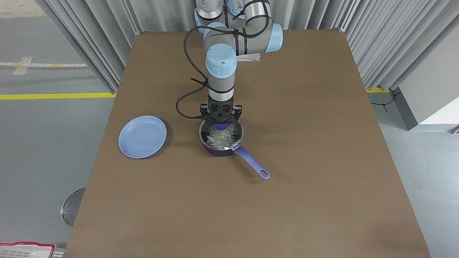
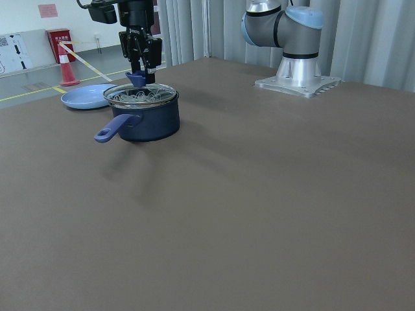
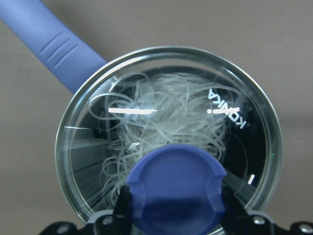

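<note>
A dark pot [image 2: 148, 125] with a blue handle [image 1: 252, 161] stands on the table, white noodles [image 3: 171, 107] visible through the glass lid [image 3: 264, 127] that covers it. The lid's blue knob [image 3: 176, 186] is held in my gripper, whose dark fingers sit on either side of it at the bottom of the wrist view. In the left view the gripper is directly above the pot, with the lid at the rim.
A light blue plate [image 1: 142, 137] lies to the left of the pot in the front view. The brown table [image 1: 327, 180] is otherwise clear, with the arm's base at its back edge.
</note>
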